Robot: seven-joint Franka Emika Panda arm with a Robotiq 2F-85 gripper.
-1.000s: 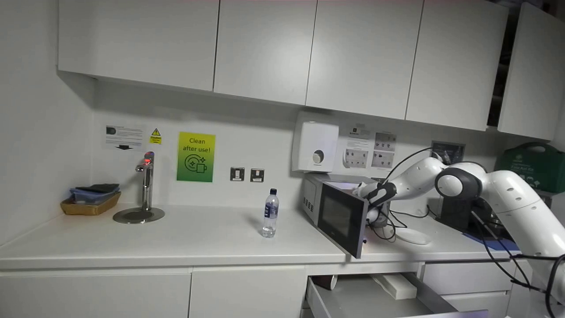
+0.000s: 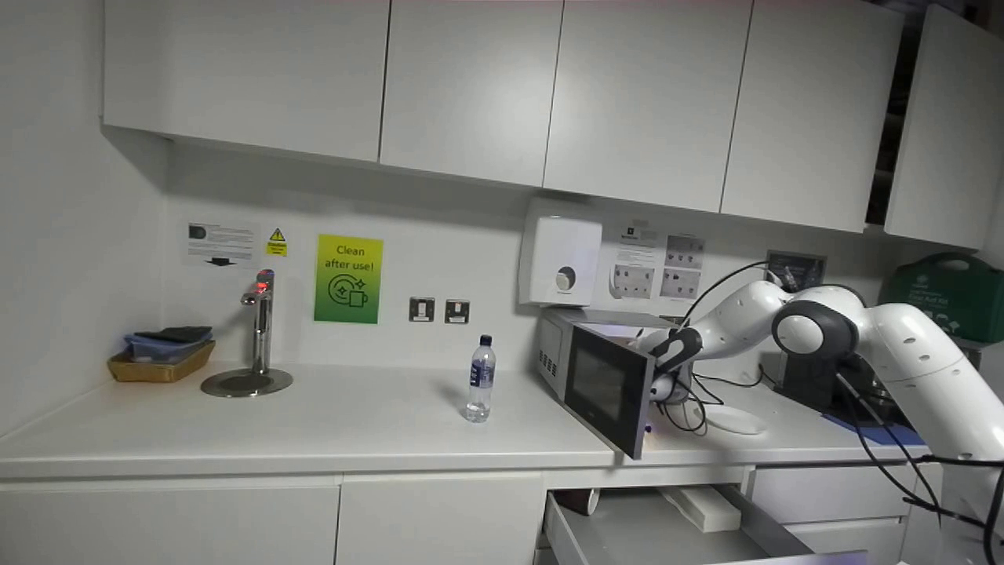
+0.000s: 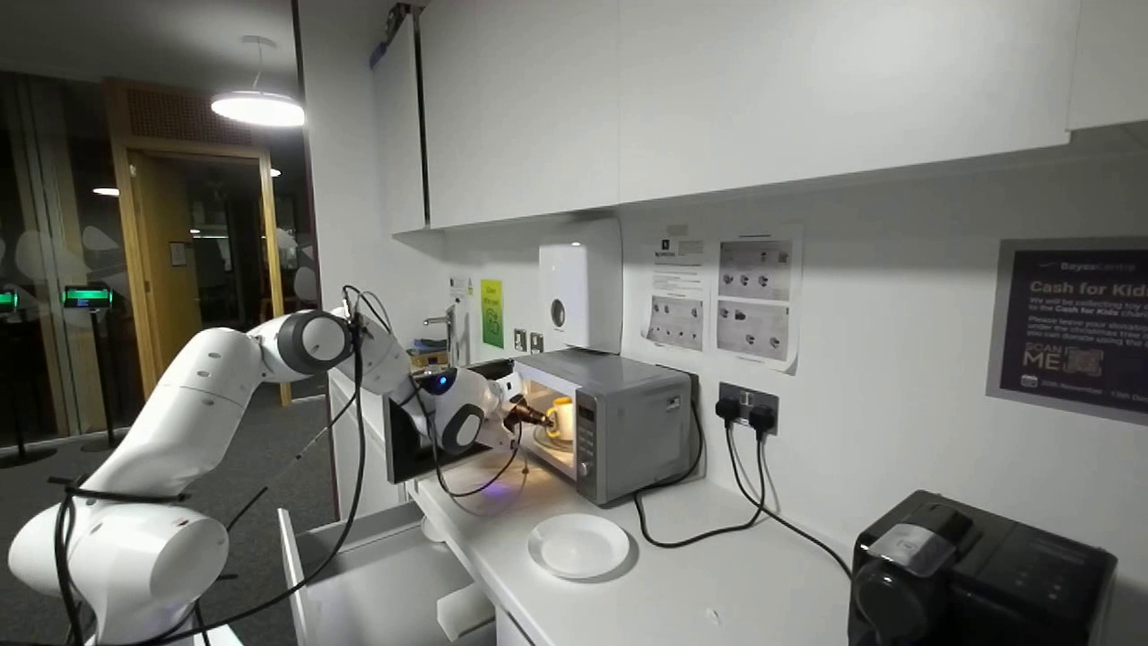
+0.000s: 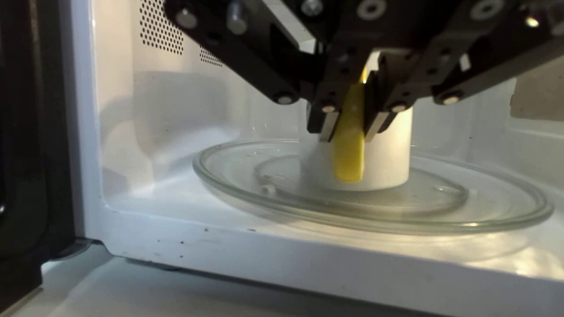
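In the wrist view a white mug (image 4: pixel 388 158) with a yellow handle (image 4: pixel 349 153) stands inside the microwave, on or just over the glass turntable (image 4: pixel 296 203). My gripper is shut on that yellow handle, one finger on each side of it. The mug's upper part is hidden behind the gripper. Exterior view 2 shows the mug (image 3: pixel 561 418) inside the lit microwave (image 3: pixel 646 420), with my gripper (image 3: pixel 546 421) reaching through the open front. From exterior view 1 the swung-out microwave door (image 2: pixel 602 381) hides both gripper and mug.
A white plate (image 3: pixel 578 545) lies on the counter by the microwave. Below, a drawer (image 2: pixel 640 532) is pulled out, holding a cup (image 2: pixel 585 500) and a white box (image 2: pixel 706 508). The water bottle (image 2: pixel 481 381) stands left of the door. Left of that, the counter is largely clear.
The arm's wrist has shifted slightly beside the microwave door, and its cables hang a little differently. The door, bottle, plate and drawer are where they were.
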